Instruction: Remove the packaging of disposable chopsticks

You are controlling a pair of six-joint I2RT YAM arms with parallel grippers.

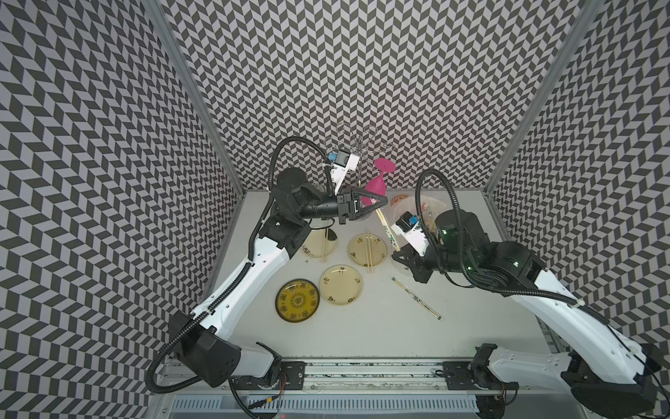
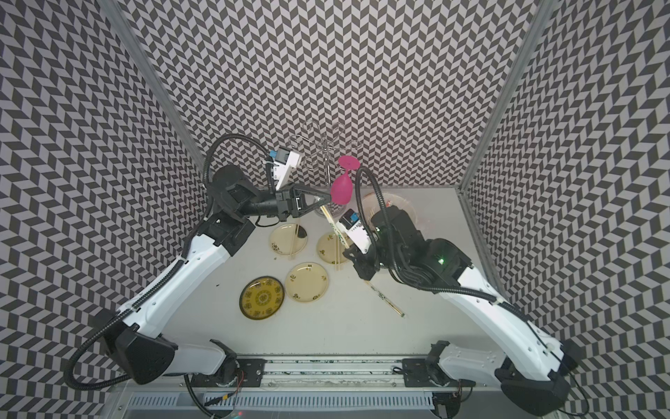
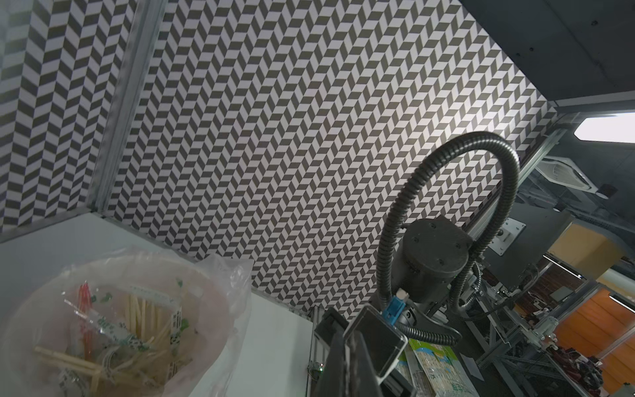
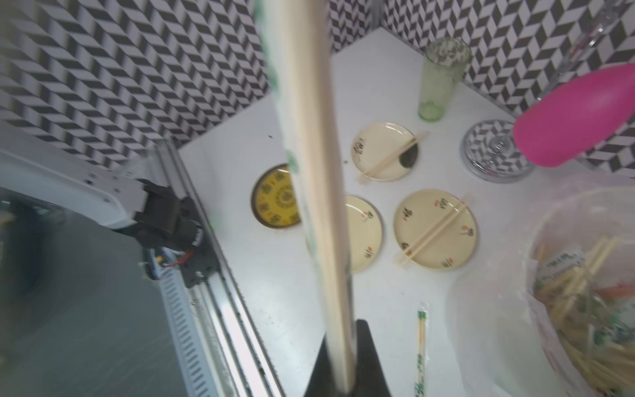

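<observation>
A pair of chopsticks in printed wrapper [image 1: 385, 226] hangs slanted between my two grippers in both top views, its upper part looking bare. My right gripper [image 1: 396, 255] is shut on its lower end; in the right wrist view it looms blurred above the fingertips. My left gripper [image 1: 380, 200] is shut at the upper end; whether anything is between its fingertips is unclear. Another wrapped pair [image 1: 416, 298] lies on the table at right. Bare chopsticks [image 4: 433, 231] rest across two cream plates.
A bag-lined bin [image 3: 211, 311] of chopsticks and wrappers stands behind my right arm. An empty cream plate [image 1: 341, 285], a yellow plate [image 1: 297, 300], a green glass [image 4: 440, 79] and a metal stand with a pink goblet [image 1: 375, 185] share the table. The front is clear.
</observation>
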